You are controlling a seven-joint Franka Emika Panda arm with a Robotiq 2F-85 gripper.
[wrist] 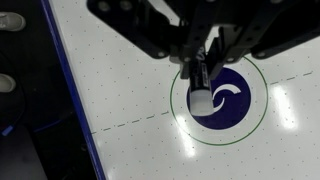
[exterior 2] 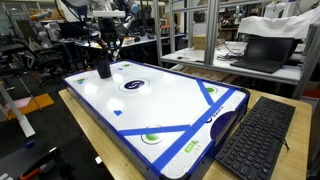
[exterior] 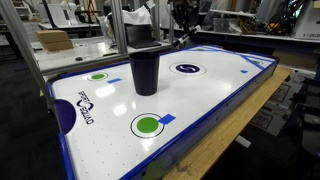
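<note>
My gripper is shut on a marker point(wrist: 201, 100) with a dark labelled barrel and a pale grey end, seen in the wrist view pointing down over the table's centre logo. A black bin point(exterior: 145, 74) stands upright on the white table point(exterior: 110, 120) in exterior view 1. Above the table, behind and to the right of the bin, hangs the gripper in that view, apart from it. Exterior view 2 has the bin point(exterior 2: 104, 69) at the table's far left part, the arm close behind it. What lies inside the bin is hidden.
The white tabletop is otherwise bare, with blue tape strips, green dots and a blue border. A black keyboard point(exterior 2: 257, 135) and a laptop point(exterior 2: 267, 54) lie beyond the table's right side in exterior view 2.
</note>
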